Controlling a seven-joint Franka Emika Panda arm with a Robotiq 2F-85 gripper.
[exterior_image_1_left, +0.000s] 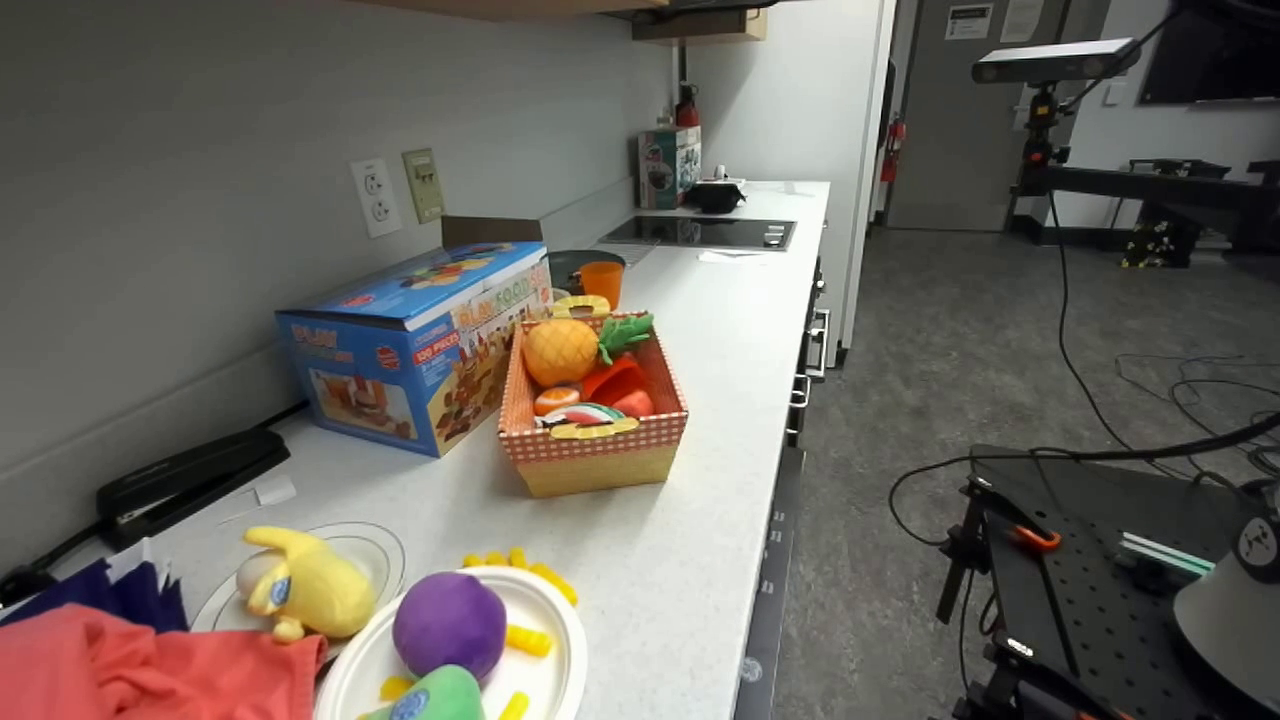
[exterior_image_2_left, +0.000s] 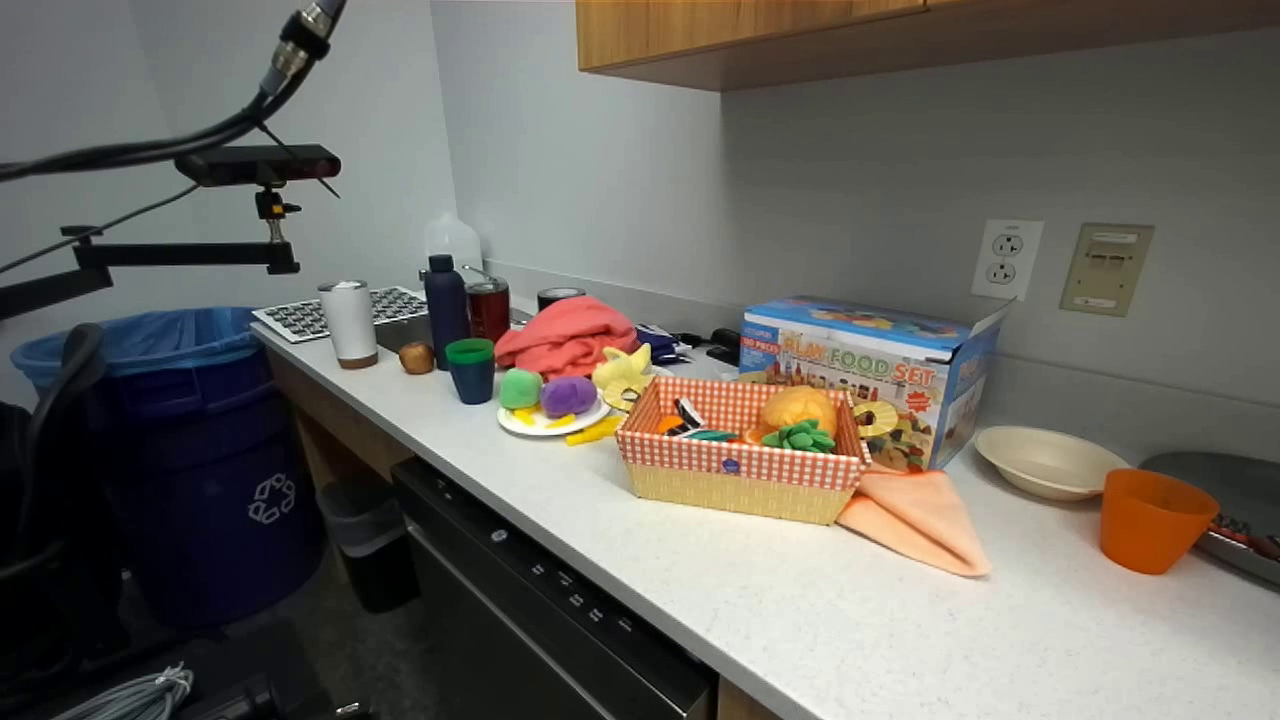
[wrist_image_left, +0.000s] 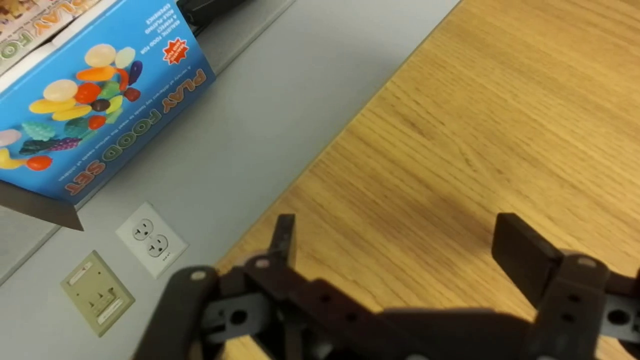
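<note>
In the wrist view my gripper stands open, its two dark fingers wide apart with nothing between them. Behind the gap is the wooden door front of the upper cabinet (wrist_image_left: 456, 150). Neither exterior view shows the gripper. On the counter, the red-checked basket (exterior_image_1_left: 596, 462) holds a toy pineapple (exterior_image_1_left: 560, 352), a red item (exterior_image_1_left: 618, 384) and other toy food. A white plate (exterior_image_1_left: 564, 684) carries a purple toy (exterior_image_1_left: 450, 625), a green toy (exterior_image_1_left: 434, 698) and yellow pieces. Beside the plate lies a yellow plush toy (exterior_image_1_left: 314, 586).
The blue play food box (exterior_image_1_left: 372, 372) stands against the wall behind the basket. An orange cup (exterior_image_2_left: 1154, 520), a beige bowl (exterior_image_2_left: 1046, 462), a peach cloth (exterior_image_2_left: 921, 516) and a dark blue cup (exterior_image_2_left: 471, 378) are on the counter. Its front right stretch (exterior_image_2_left: 840, 618) is clear.
</note>
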